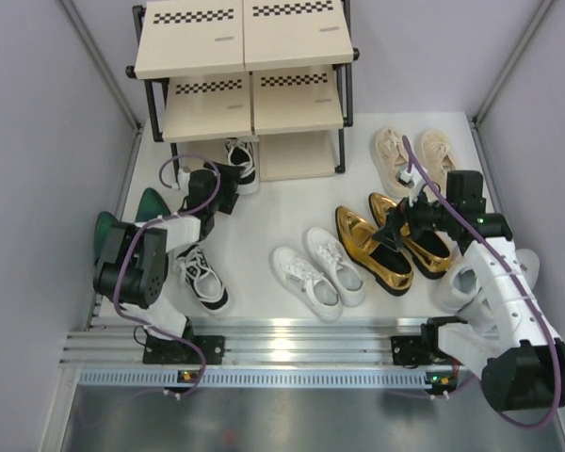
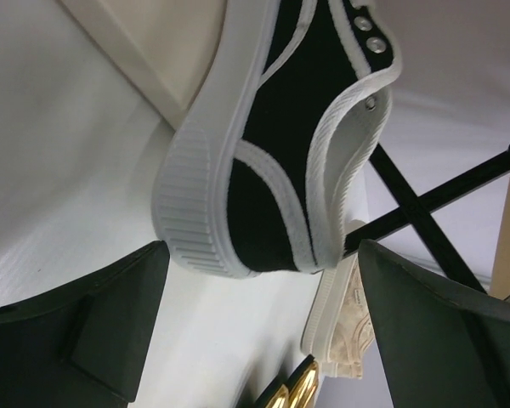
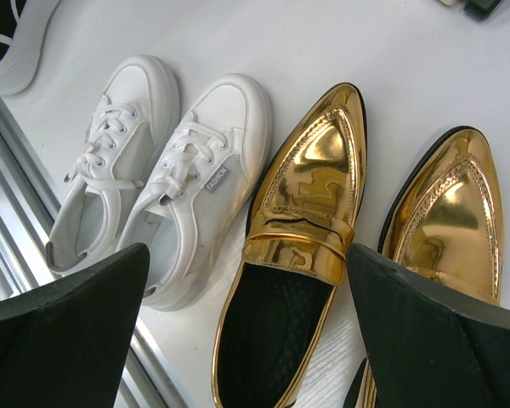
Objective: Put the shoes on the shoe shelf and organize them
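A black-and-white sneaker (image 2: 268, 204) sits at the bottom shelf's edge, its heel between the open fingers of my left gripper, close to them. The other black sneaker (image 1: 204, 281) lies at the front left. My right gripper is open above a gold loafer (image 3: 304, 195) and white sneakers (image 3: 195, 178), holding nothing. Green shoes (image 1: 107, 231) lie at the far left, beige shoes (image 1: 390, 155) at the back right, more white shoes (image 1: 460, 287) at the right, partly under the right arm.
The multi-tier shelf (image 1: 292, 99) stands at the back, its right bottom board (image 1: 297, 155) bare. Open floor lies between the shelf and the middle pairs. A metal rail (image 1: 254, 342) runs along the front edge.
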